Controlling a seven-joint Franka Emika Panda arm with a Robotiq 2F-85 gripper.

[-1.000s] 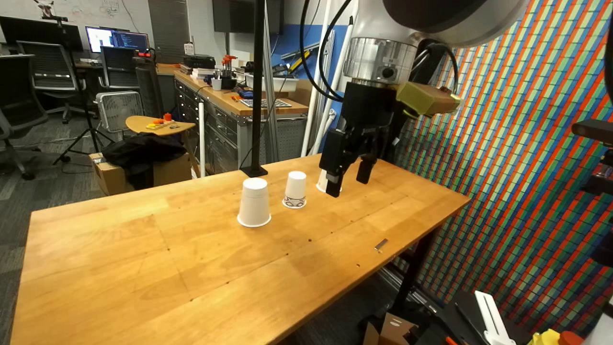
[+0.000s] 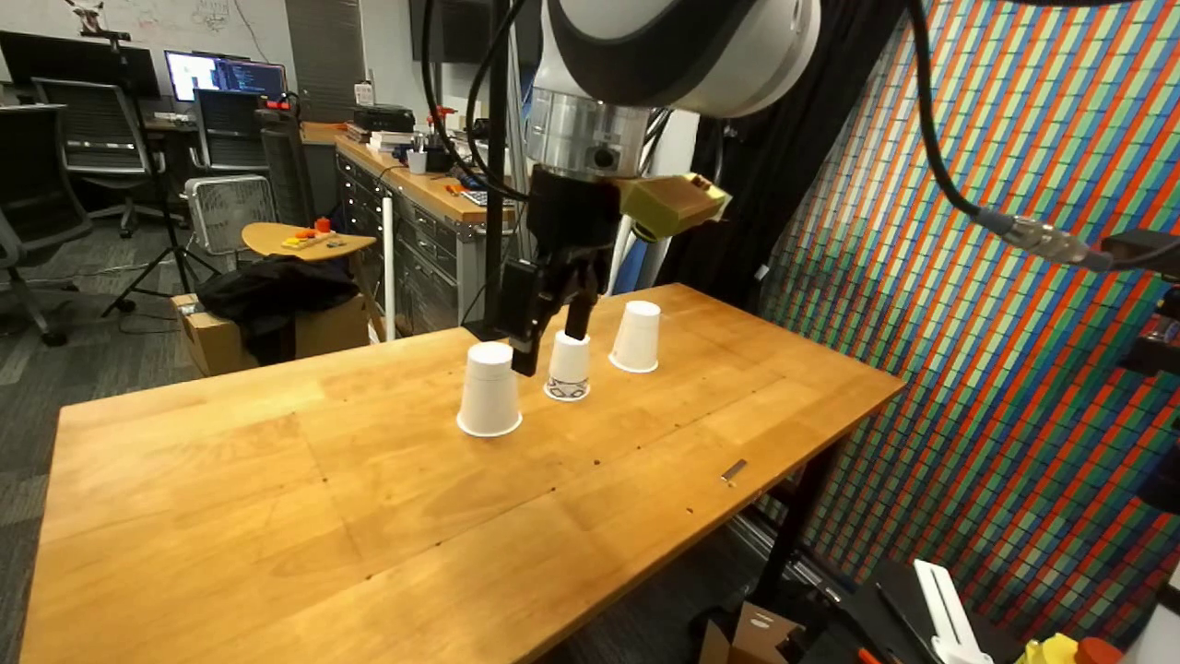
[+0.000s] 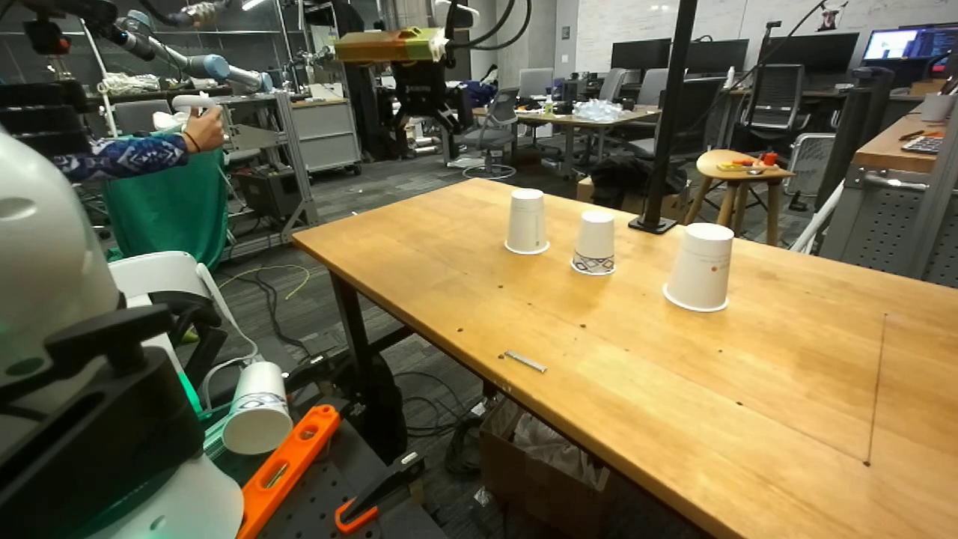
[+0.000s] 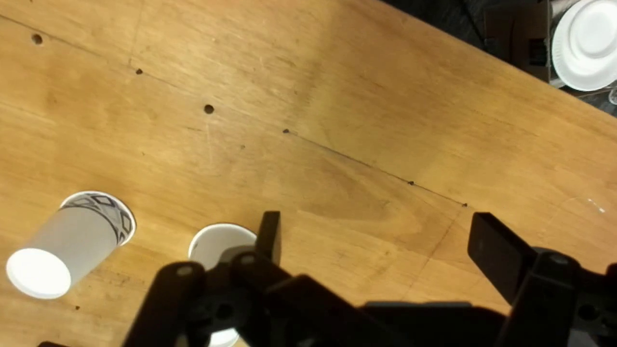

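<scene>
Three white paper cups stand upside down in a row on the wooden table: a large one [image 2: 489, 391], a smaller one with a dark patterned band [image 2: 569, 371] and a plain one [image 2: 635, 337]. My gripper [image 2: 550, 343] overlaps the patterned cup's top in exterior view 1. In exterior view 2 the gripper [image 3: 423, 121] appears high, left of the cups. From the wrist, my gripper is open, with bare tabletop visible between its fingers. The patterned cup [image 4: 78, 240] lies left of the fingers; another white cup [image 4: 222, 239] is partly hidden behind the left finger.
A small metal piece [image 3: 525, 361] lies near the table's edge. At the opposite edge rises a black post [image 3: 662, 162]. Much of the tabletop [image 2: 254, 498] is clear. Another patterned cup [image 3: 258, 409] lies off the table, beside an orange level [image 3: 292, 467].
In exterior view 1 my arm and gripper have shifted left, from in front of the plain cup to the patterned one. The three table cups have not moved.
</scene>
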